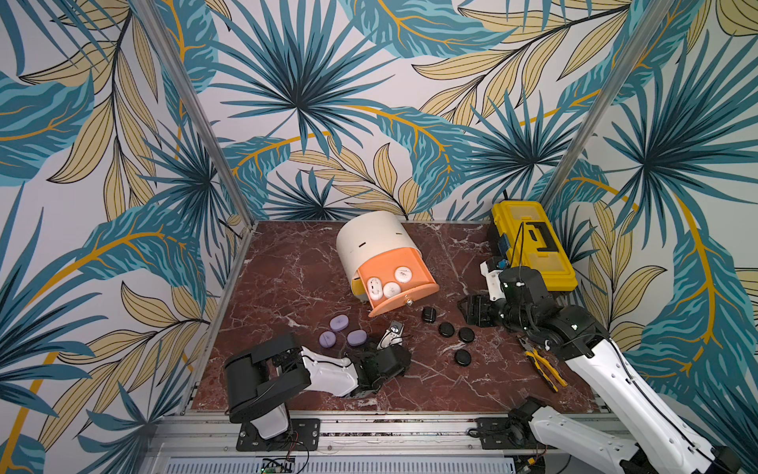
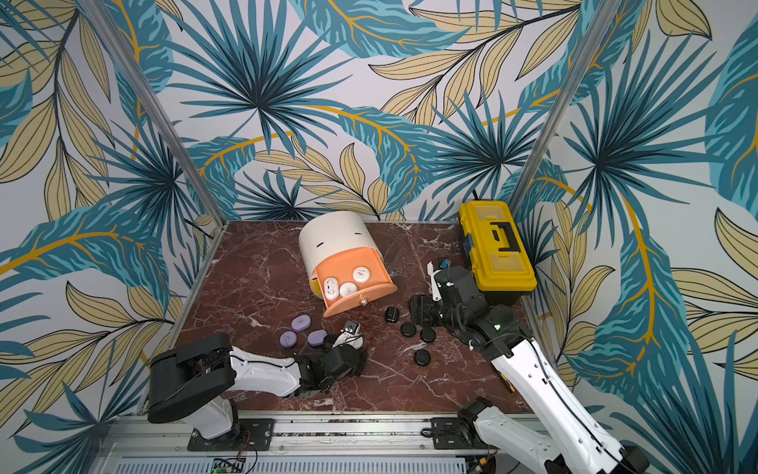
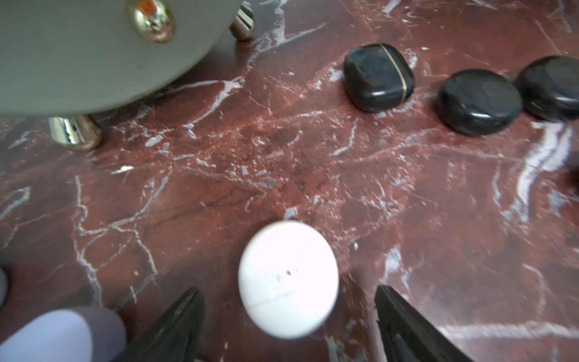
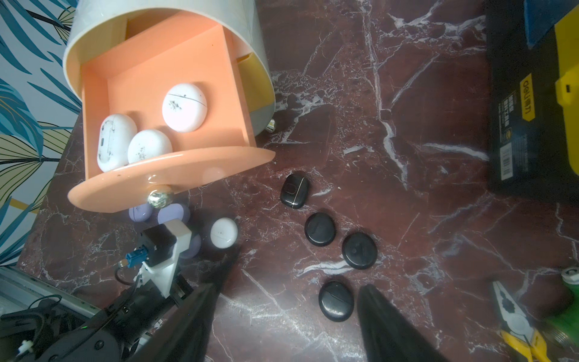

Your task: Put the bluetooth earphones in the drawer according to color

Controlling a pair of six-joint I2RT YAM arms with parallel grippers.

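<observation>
An orange drawer (image 4: 214, 60) stands pulled out of the rounded white cabinet (image 1: 367, 229), with three white earphone cases (image 4: 184, 107) inside it. On the marble table, one more white case (image 3: 288, 278) lies just ahead of my left gripper, which is open, its fingers to either side and the case not gripped. Three purple cases (image 1: 338, 322) rest left of that gripper. Several black cases (image 4: 319, 229) are spread to the right of the drawer front. Over the table's right part hovers my right gripper, open and empty.
A yellow-lidded toolbox (image 1: 535, 243) occupies the back right corner. Yellow-handled pliers (image 1: 545, 369) and a green object (image 4: 564, 325) lie at the right side. Bare marble stretches between the black cases and the toolbox.
</observation>
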